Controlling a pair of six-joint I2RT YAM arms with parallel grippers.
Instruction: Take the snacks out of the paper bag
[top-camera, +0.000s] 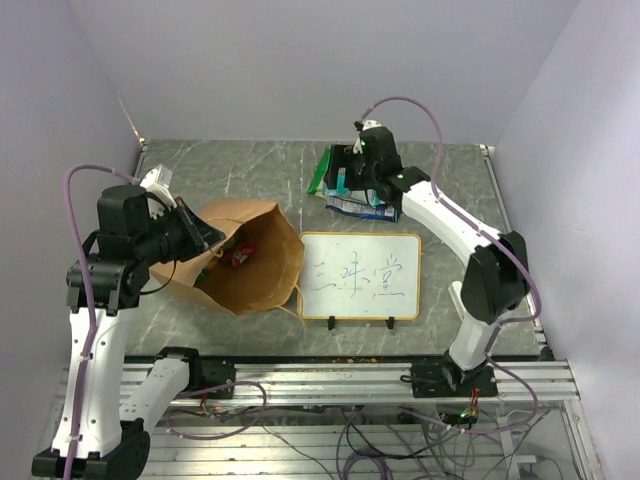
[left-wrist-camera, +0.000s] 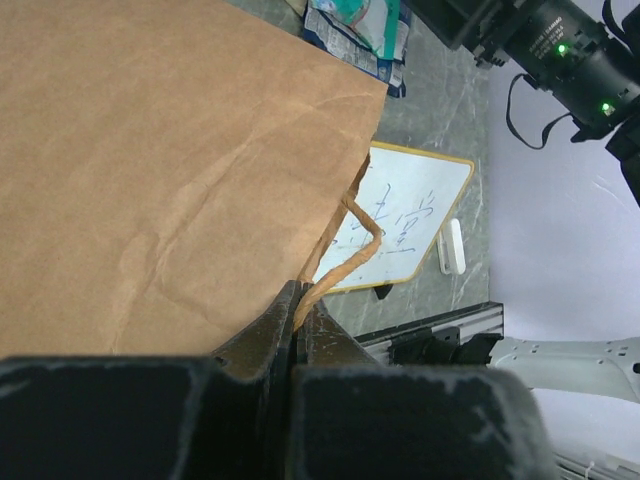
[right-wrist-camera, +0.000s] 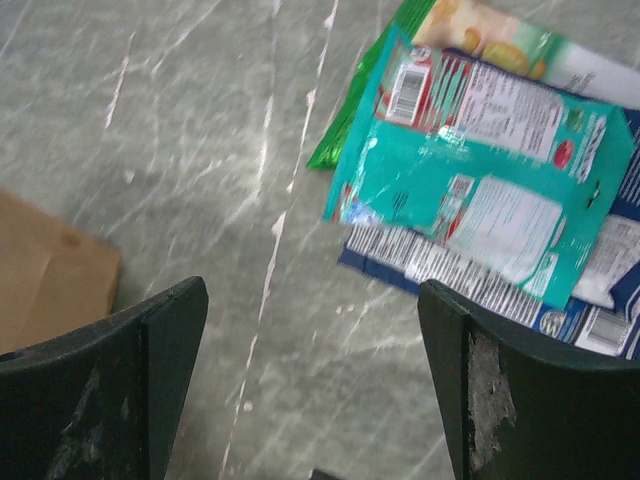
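The paper bag (top-camera: 270, 285) lies open on the left of the table, with red and colourful snack packets (top-camera: 240, 252) inside. My left gripper is shut on the bag's twisted handle (left-wrist-camera: 365, 250). At the back centre, several snack packets lie in a pile, a teal one (right-wrist-camera: 480, 170) on top of green and navy ones. My right gripper hangs open above this pile, nothing between its fingers.
A whiteboard (top-camera: 340, 270) with blue writing lies in the middle front, a white eraser (left-wrist-camera: 452, 245) beside it. The table is bare at the back left and right.
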